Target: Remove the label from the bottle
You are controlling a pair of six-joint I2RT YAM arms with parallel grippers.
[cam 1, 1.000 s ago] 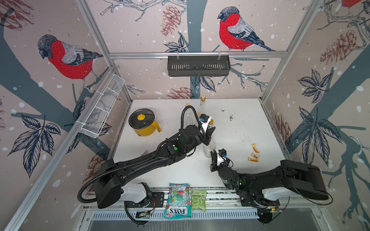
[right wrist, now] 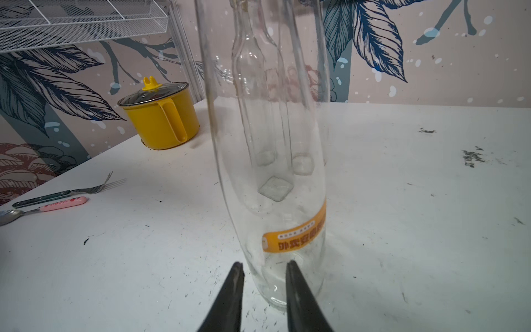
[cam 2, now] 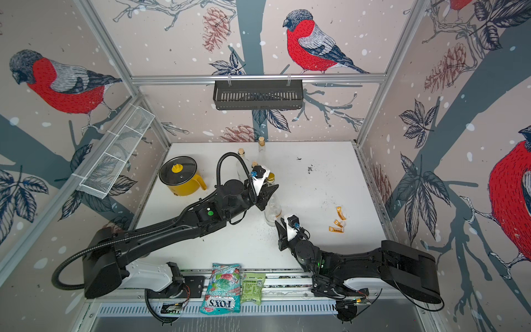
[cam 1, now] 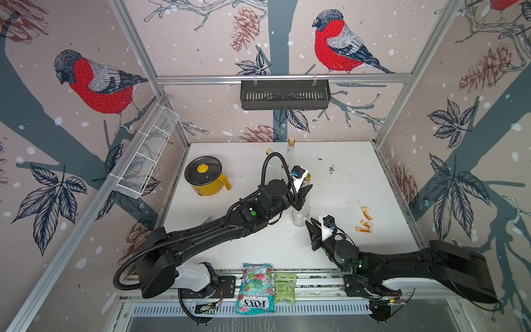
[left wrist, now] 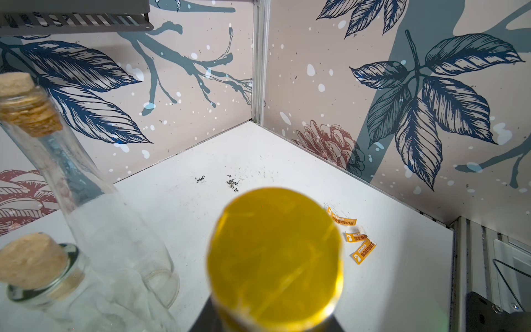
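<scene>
A clear glass bottle (right wrist: 265, 127) stands upright at the middle of the table, an orange label (right wrist: 293, 234) low on its side. My left gripper (cam 1: 300, 192) is shut on the bottle's neck at the top, just below the yellow cap (left wrist: 275, 254); its fingers are mostly hidden by the cap in the left wrist view. My right gripper is low in front of the bottle, near the label's height or just below, its fingers part open with nothing between them.
Several corked bottles (left wrist: 94, 210) stand behind. A yellow pot (cam 1: 204, 185) is at the back left, cutlery (right wrist: 60, 204) at the left, orange label strips (left wrist: 362, 251) at the right. A dark shelf (cam 1: 284, 102) hangs on the back wall. The right rear of the table is clear.
My right arm has shifted to the right, its gripper moving slightly right from where it was. The left gripper and held bottle have moved very little.
</scene>
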